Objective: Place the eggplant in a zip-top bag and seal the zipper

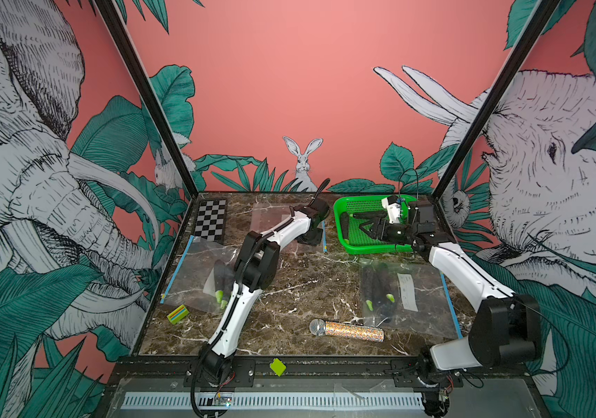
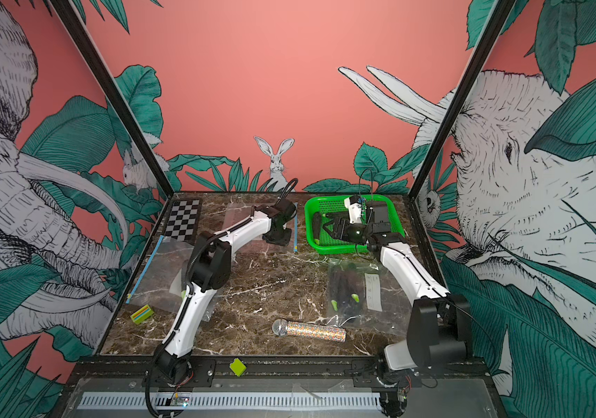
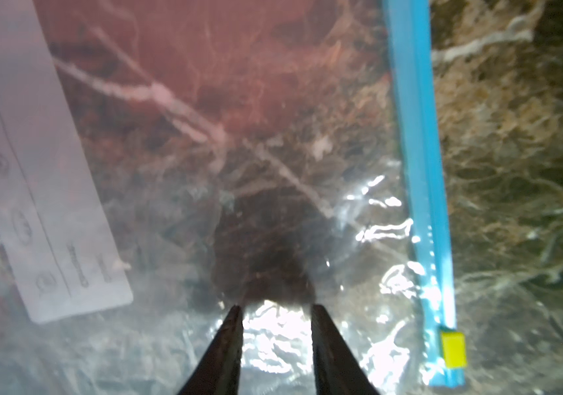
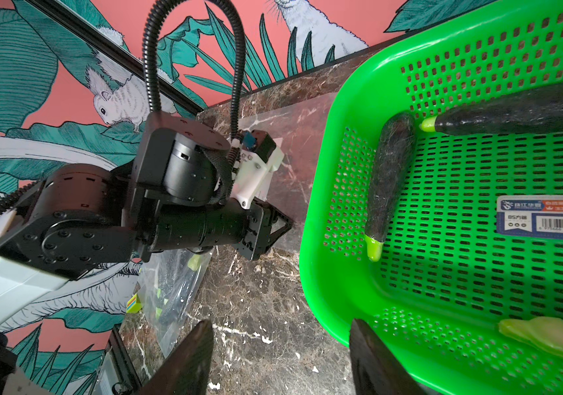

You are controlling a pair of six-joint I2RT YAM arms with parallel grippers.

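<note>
My left gripper stands open above a clear zip bag (image 3: 248, 164) at the back centre, with nothing between its fingers. The bag has a white label (image 3: 51, 217) and a blue zipper (image 3: 419, 164) with a yellow slider (image 3: 453, 349). My right gripper is open over the near-left part of the green basket (image 4: 321, 276). The basket holds dark eggplants (image 4: 390, 171) with pale green tips, one along its left side and another (image 4: 512, 108) along the back.
Two other bags lie at front left (image 1: 200, 264) and front right (image 1: 423, 292), each with eggplants inside. A glittery microphone (image 1: 346, 331) lies at the front middle; striped yellow-green blocks (image 1: 177, 314) sit at the left. A checkerboard (image 1: 209, 221) is at back left.
</note>
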